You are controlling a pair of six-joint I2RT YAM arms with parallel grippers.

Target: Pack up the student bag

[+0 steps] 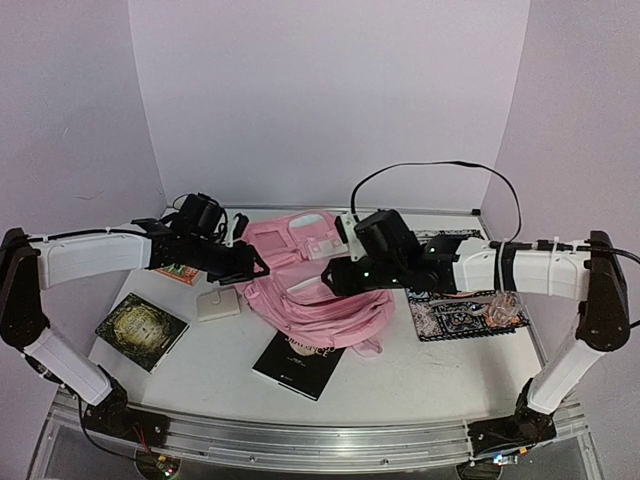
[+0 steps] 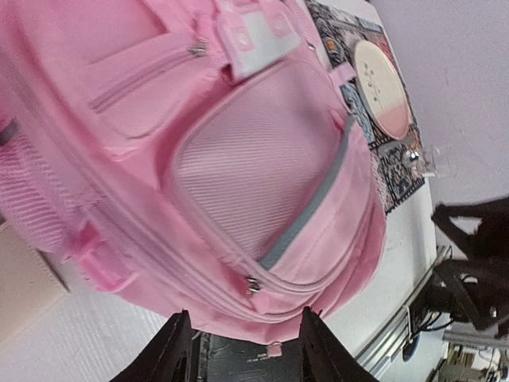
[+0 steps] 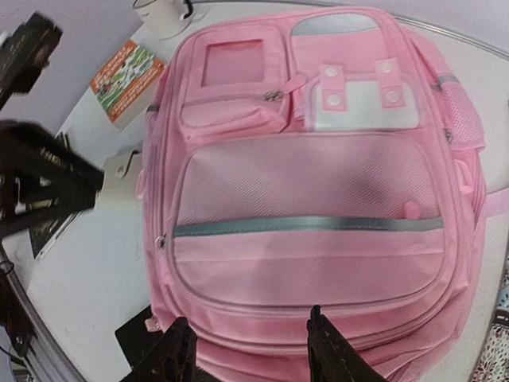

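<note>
The pink backpack (image 1: 300,268) lies on the table, its front pocket and grey band (image 3: 310,226) facing up. My left gripper hovers over its left side; the fingers stand apart with nothing between them. Above the middle of the bag is my right gripper, open and empty too. A black book (image 1: 300,365) lies partly under the bag's lower edge. Left of the bag are a dark green-gold book (image 1: 142,331), a small cream case (image 1: 218,304) and an orange-green book (image 3: 127,81).
A white mug (image 3: 161,14) stands at the back left. On the right, a black patterned mat (image 1: 430,320) carries a pink plate and a clear object (image 1: 502,308). The table's front strip is free.
</note>
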